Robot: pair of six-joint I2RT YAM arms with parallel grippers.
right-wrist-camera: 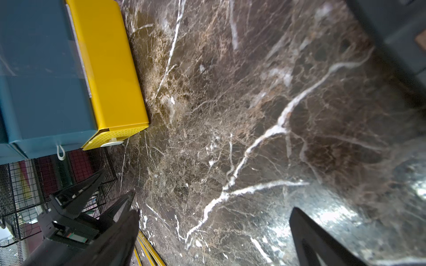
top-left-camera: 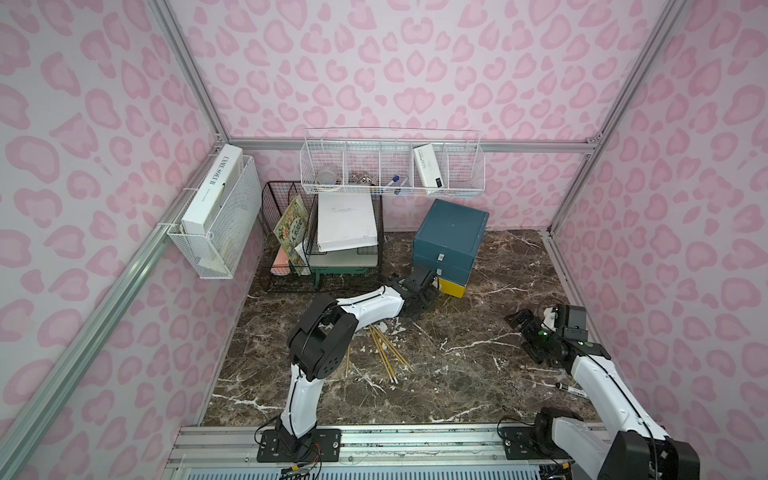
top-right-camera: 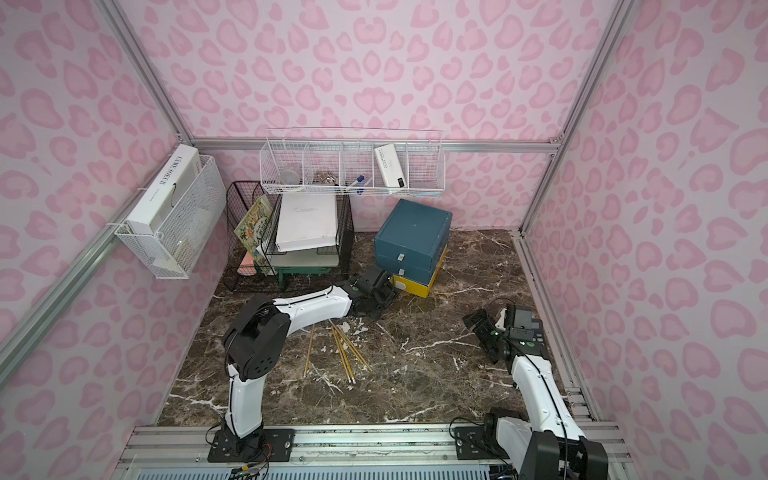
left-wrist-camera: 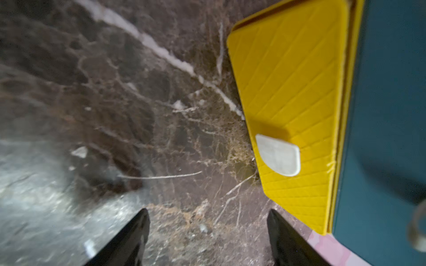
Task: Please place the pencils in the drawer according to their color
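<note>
Several thin yellowish pencils (top-right-camera: 342, 352) lie loose on the marble table, left of centre; a single one (top-right-camera: 309, 352) is apart from them on the left. The drawer unit (top-left-camera: 449, 232) stands at the back, blue above with a yellow bottom drawer (left-wrist-camera: 292, 97). That drawer has a white tab handle (left-wrist-camera: 279, 155) and looks shut. My left gripper is open and empty, in front of the drawer and off to the side of its handle, not touching it in the left wrist view. At the right, my right gripper hangs open and empty over the table.
A black wire rack (top-right-camera: 344, 240) with books and a white box stands left of the drawers. A white wire basket (top-left-camera: 360, 164) hangs above. Beside the right arm lies a marker (top-left-camera: 569, 389). Centre right of the table is bare.
</note>
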